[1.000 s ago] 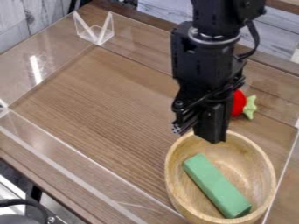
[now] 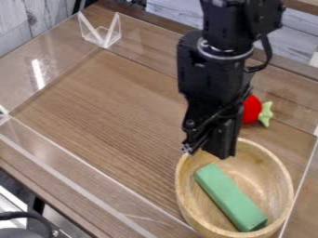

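My black gripper [image 2: 211, 139] hangs from the arm over the upper edge of a round light wooden bowl [image 2: 189, 204] at the lower right. Its fingertips point down and look close together, though the arm body partly hides them; I see nothing held between them. A green rectangular block [image 2: 231, 197] lies slanted inside the bowl, below the gripper. A red object with a green top [image 2: 255, 110], like a toy vegetable, lies behind the arm at the right.
The wooden table [image 2: 93, 121] is clear in the middle and left. A small clear plastic piece [image 2: 102, 33] stands at the back left. Pale boards run along the back, and a black cable lies at the lower left.
The arm and gripper have shifted slightly, a little to the left at the fingertips. The bowl, block and red object look unmoved.
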